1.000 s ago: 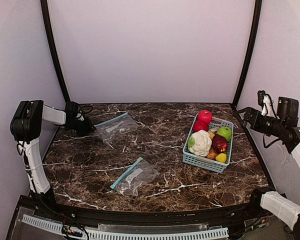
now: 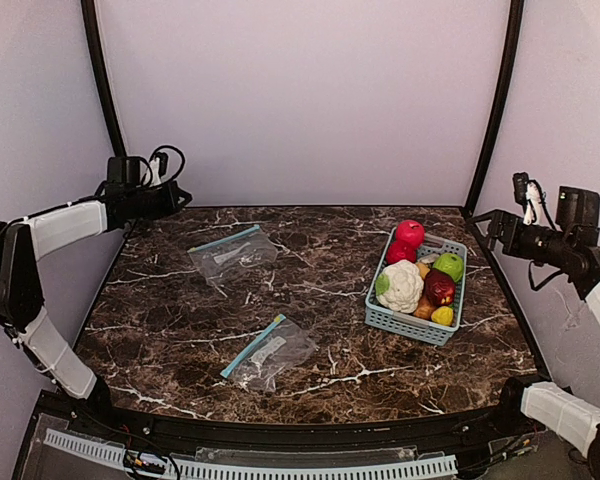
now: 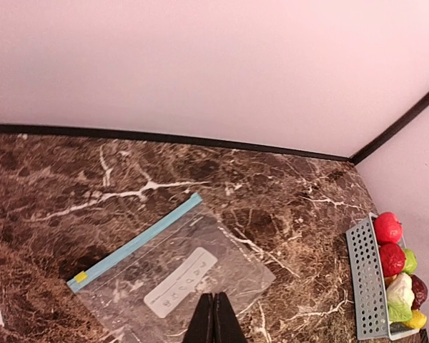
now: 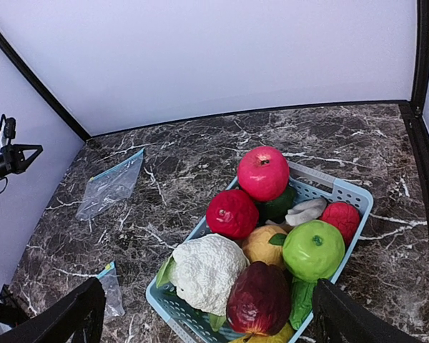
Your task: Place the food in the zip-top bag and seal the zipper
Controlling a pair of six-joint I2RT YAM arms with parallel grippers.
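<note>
Two clear zip bags lie flat on the dark marbled table: a far bag (image 2: 232, 256) at the back left and a near bag (image 2: 275, 358) at the front centre, each with a blue zip strip. A blue basket (image 2: 408, 324) at the right holds the play food, among it a cauliflower (image 2: 400, 288), a green apple (image 2: 448, 265) and a dark red fruit (image 4: 259, 299). My left gripper (image 2: 187, 197) is shut and empty, raised off the table beyond the far bag's left end. Beyond the table's right edge, my right gripper (image 2: 487, 230) stands open, nothing between its fingers.
Pale walls with dark frame posts close the back and sides. Bare table (image 2: 320, 265) lies between the bags and the basket, and along the front edge. A rail with slots runs below the front edge.
My left gripper closed at the left end of the far bag but did not catch hold of it. My left arm has lifted up and back from low beside the far bag; its gripper is now higher. The right arm is nearly still. Bags and basket have not moved.
</note>
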